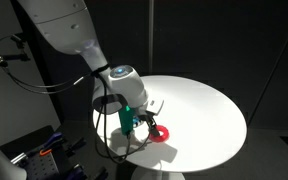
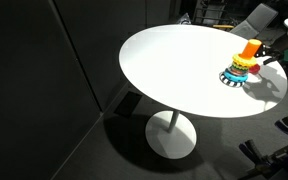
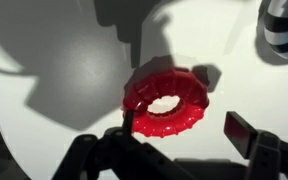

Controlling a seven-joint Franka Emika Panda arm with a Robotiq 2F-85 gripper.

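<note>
A scalloped red ring point(image 3: 189, 90) lies flat on the white table in the wrist view, with the table showing through its hole. My gripper is open above it, its dark fingers spread wide to either side and nothing held. In exterior view 1 the same red ring point(image 1: 162, 138) rests just to the right of the hand, partly behind the gripper point(image 1: 153, 112). Exterior view 2 shows only a bit of the red ring point(image 2: 255, 70), beside the gripper point(image 2: 268, 54) at the right.
A stack of coloured rings point(image 2: 240, 66) with an orange top point(image 2: 250, 48) and a black-and-white striped base point(image 2: 230, 78) stands close to the red ring. Most of the round white table point(image 2: 174, 55) is bare. Its edge point(image 3: 22, 150) curves close by at left in the wrist view.
</note>
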